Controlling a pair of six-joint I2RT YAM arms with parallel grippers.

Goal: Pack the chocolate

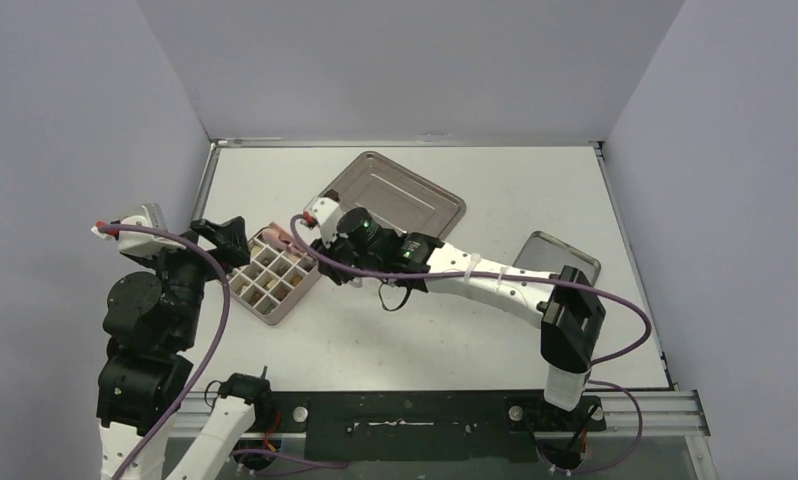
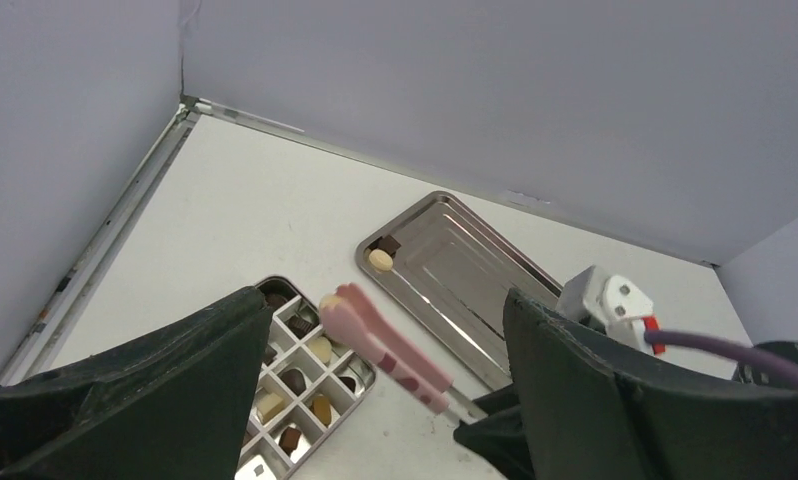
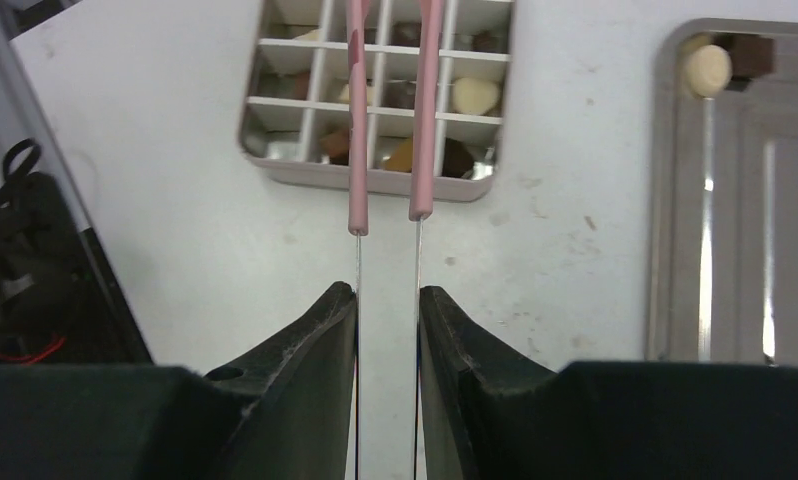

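A divided box [image 1: 273, 300] with chocolates in its compartments sits at the table's left, seen also in the left wrist view [image 2: 312, 437]. My left gripper [image 1: 230, 245] is raised at its left; its dark fingers frame the left wrist view, apart, with pink tips visible between them. My right gripper hangs over the box, its long pink fingers a narrow gap apart; whether anything is between the tips, at the frame's top edge, is hidden. A large grey tray [image 1: 415, 190] holds a pale round chocolate [image 3: 707, 70] and a dark square one [image 3: 751, 57] in one corner.
A smaller grey tray [image 1: 575, 250] lies at the right, partly behind the right arm. Walls border the table at left, back and right. The front middle of the table [image 1: 395, 350] is bare.
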